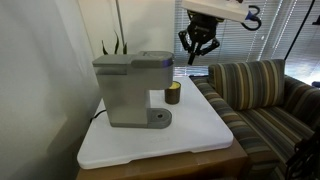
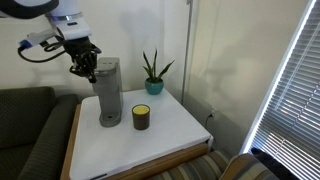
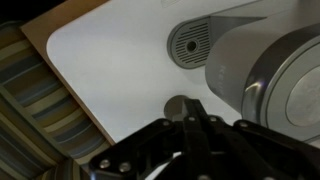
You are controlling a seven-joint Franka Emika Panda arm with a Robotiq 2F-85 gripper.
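Observation:
A grey coffee machine (image 1: 133, 92) stands upright on the white table, its round drip tray (image 3: 190, 45) empty. Beside it sits a dark mug (image 2: 141, 118) with a yellow inside, also showing behind the machine in exterior view 1. My gripper (image 1: 191, 60) hangs in the air above the table, higher than the mug and apart from it. Its fingers point down and are shut, with nothing visible between them. In the wrist view, a dark round shape (image 3: 177, 106), apparently the mug, is partly covered by my fingertips.
The white tabletop (image 1: 170, 138) has free room in front of the machine. A potted plant (image 2: 154, 75) stands at the back. A striped sofa (image 1: 250, 90) lies beside the table, and a power cord (image 1: 98, 114) runs behind the machine.

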